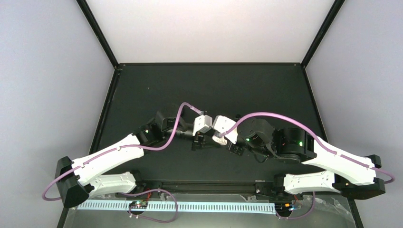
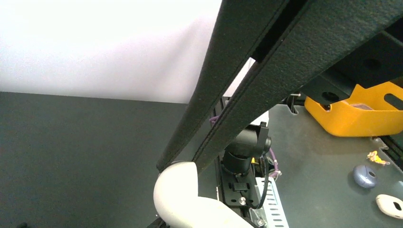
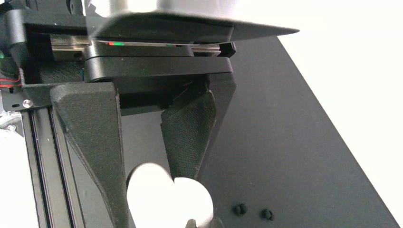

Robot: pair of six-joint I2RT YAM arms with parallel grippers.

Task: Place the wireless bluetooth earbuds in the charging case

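Note:
Both grippers meet at the centre in the top view. A white charging case (image 1: 219,139) with a rounded lid (image 2: 175,183) is there. In the left wrist view, the long fingers of my left gripper reach to the white piece at their tips; how far apart they stand is hard to tell. In the right wrist view, my right gripper has its fingertips at the white rounded shapes (image 3: 168,199); whether it holds them is unclear, and earbuds cannot be told apart from the case.
The dark mat (image 1: 214,83) is clear behind the arms. In the left wrist view, a yellow bin (image 2: 342,123), a small figure (image 2: 376,158), a grey oval object (image 2: 365,178) and a white object (image 2: 389,205) lie on the grey surface beyond the rail.

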